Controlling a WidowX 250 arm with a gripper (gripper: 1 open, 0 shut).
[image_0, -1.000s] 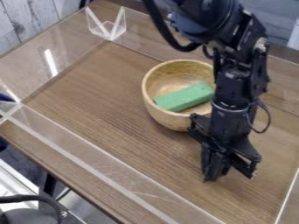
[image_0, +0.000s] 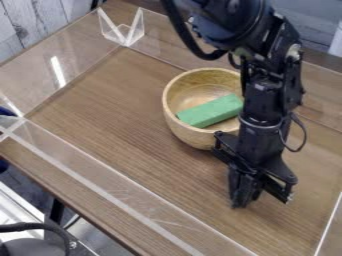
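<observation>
My black gripper (image_0: 243, 196) is low over the wooden table (image_0: 107, 130), right of centre, its fingertips at or very near the surface. It looks shut, and I see nothing between its fingers. Just behind it and to the left is a tan bowl (image_0: 181, 100) with a green block (image_0: 207, 112) inside; the arm hides the bowl's right part.
Clear plastic edging runs along the table's left side and stands in the back left corner. A black cable or hose (image_0: 34, 228) lies at the bottom left. The left and front of the tabletop are free.
</observation>
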